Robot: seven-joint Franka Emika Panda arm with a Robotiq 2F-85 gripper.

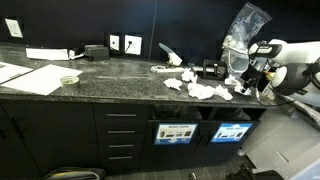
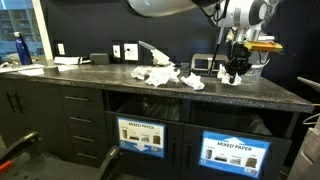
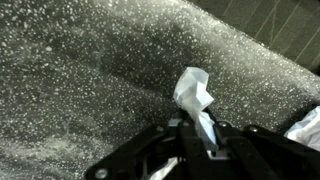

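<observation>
A crumpled white paper point(image 3: 193, 92) sticks out from between the fingers of my gripper in the wrist view; the gripper is shut on it. In exterior view 2 the gripper point(image 2: 233, 76) points down just above the right part of the dark counter. Exterior view 1 has the arm at the far right, with the gripper small and hard to make out. More crumpled white paper point(image 2: 158, 75) lies in a loose group on the counter, left of the gripper. Another white piece point(image 3: 306, 130) shows at the wrist view's right edge.
The speckled dark counter point(image 1: 120, 85) has its front edge above cabinets. Two open compartments below it bear "MIXED PAPER" signs point(image 2: 141, 136). White sheets point(image 1: 42, 79) and a tape roll point(image 1: 70, 80) lie at the left. Bare counter surrounds the held piece.
</observation>
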